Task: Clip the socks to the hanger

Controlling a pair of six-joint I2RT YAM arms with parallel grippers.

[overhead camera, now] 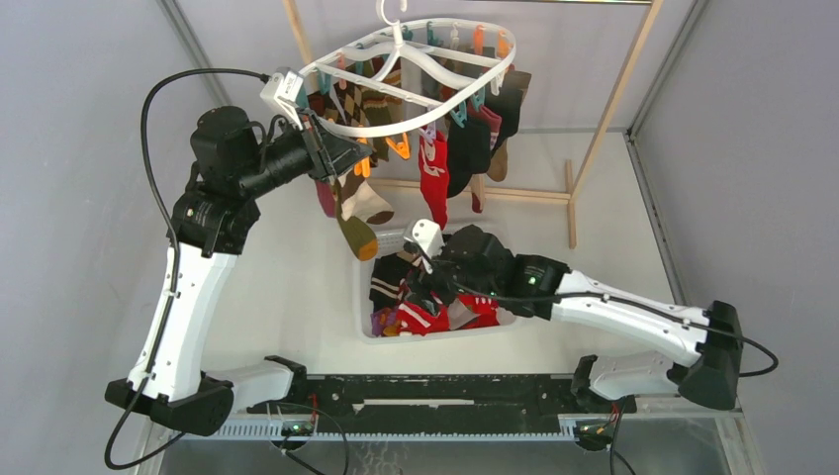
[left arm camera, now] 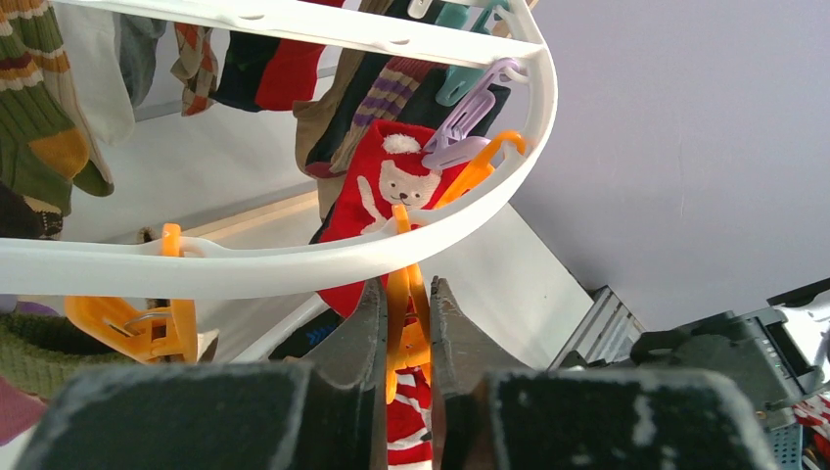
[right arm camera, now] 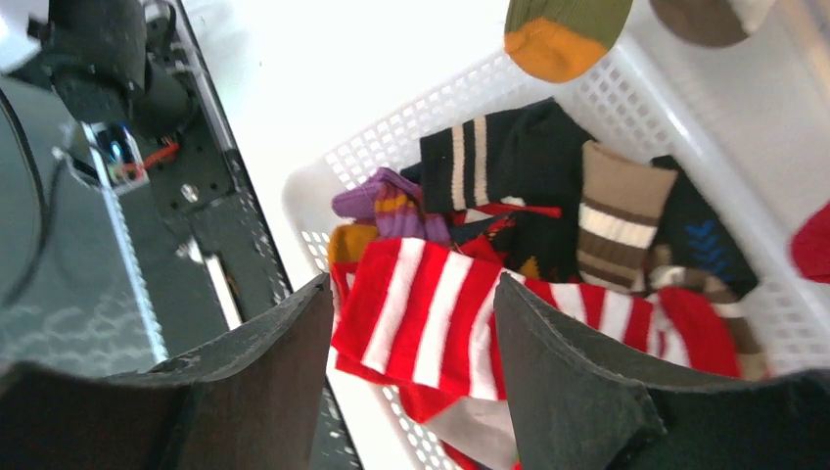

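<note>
The white oval hanger (overhead camera: 428,129) carries many socks on coloured clips, among them a red sock (overhead camera: 433,173) with a bear (left arm camera: 401,181). My left gripper is shut on an orange clip (left arm camera: 401,284) hanging from the hanger's lower rail. My right gripper is open above a white basket (right arm camera: 323,171) of socks, over a red-and-white striped sock (right arm camera: 421,304). Other socks in there are black (right arm camera: 509,157), brown (right arm camera: 622,215) and purple (right arm camera: 391,201).
A wooden rack (overhead camera: 623,74) stands behind and around the hanger. Bare white floor (overhead camera: 287,297) lies left and right of the basket. A green sock (overhead camera: 354,233) dangles just over the basket's back left corner.
</note>
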